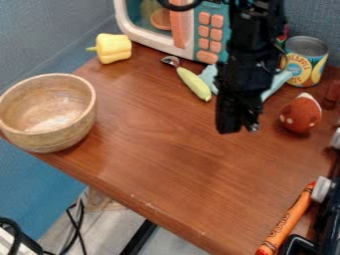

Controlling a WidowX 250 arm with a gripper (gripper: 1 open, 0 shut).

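My black gripper hangs over the wooden table, right of centre, in front of the toy microwave and left of a red-brown round object. Whether its fingers are open or shut is hard to tell. A yellow corn-like object lies left of it, and a pale blue cloth lies behind it.
A wooden bowl sits at the left, a yellow pepper at the back left. A can stands back right. An orange crayon-shaped tube lies front right. The table's middle is clear.
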